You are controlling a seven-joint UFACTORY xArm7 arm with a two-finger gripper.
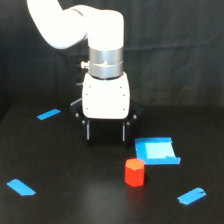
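My white arm reaches down from the top left, and its gripper (106, 132) stands open, the two dark fingers well apart with nothing seen between them. A red block (134, 173) with an angular top rests on the black surface, nearer the camera and a little to the right of the gripper. Behind the block and slightly right lies a blue-bordered patch (146, 158) with a pale blue middle. The gripper appears clear of both.
Blue strips lie at the far left (48, 114), near left (21, 187) and near right (191, 196). A dark curtain (175, 60) hangs behind. Much of the black surface between is bare.
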